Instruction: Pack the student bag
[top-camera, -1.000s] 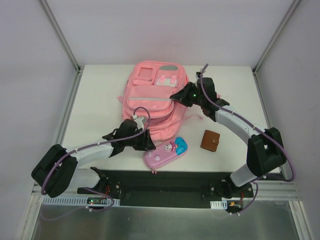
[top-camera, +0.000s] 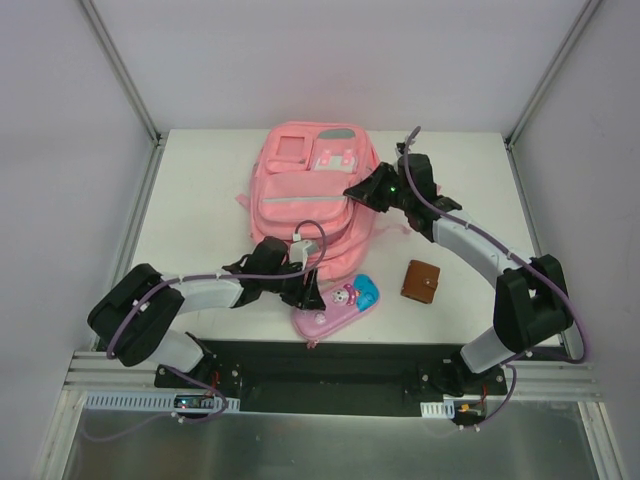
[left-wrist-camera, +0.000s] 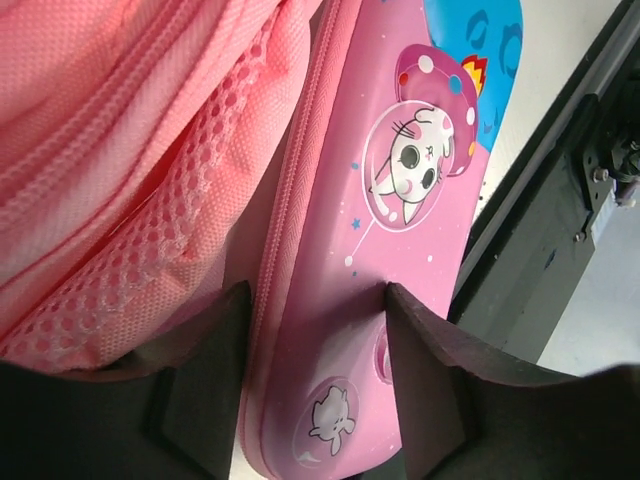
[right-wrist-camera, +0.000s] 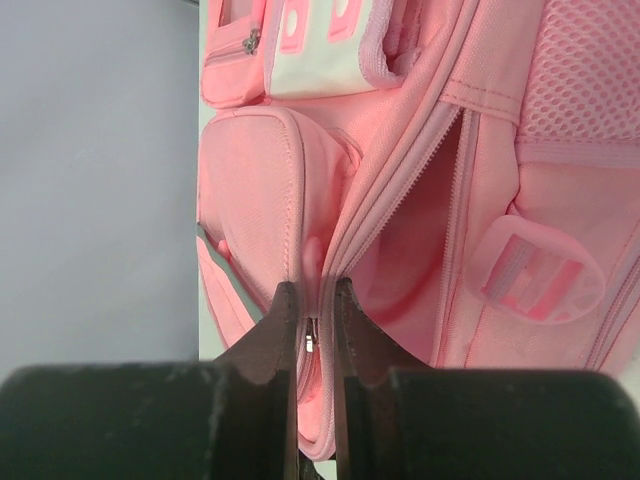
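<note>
A pink pencil case (top-camera: 340, 310) with cartoon animals and a blue end lies at the table's front, below the pink backpack (top-camera: 300, 175). My left gripper is around the case, fingers on either side; whether it has closed firmly is unclear. My right gripper is shut on the edge of the backpack's zippered opening (right-wrist-camera: 400, 180), at the bag's right side in the top view, with the main compartment parted beside it.
A brown wallet (top-camera: 421, 281) lies on the white table (top-camera: 190, 170) right of the pencil case. The table is clear at the left and far right. The front edge runs just below the case.
My left arm has moved slightly right and toward the front onto the pencil case, which has shifted slightly right. The right arm has barely moved.
</note>
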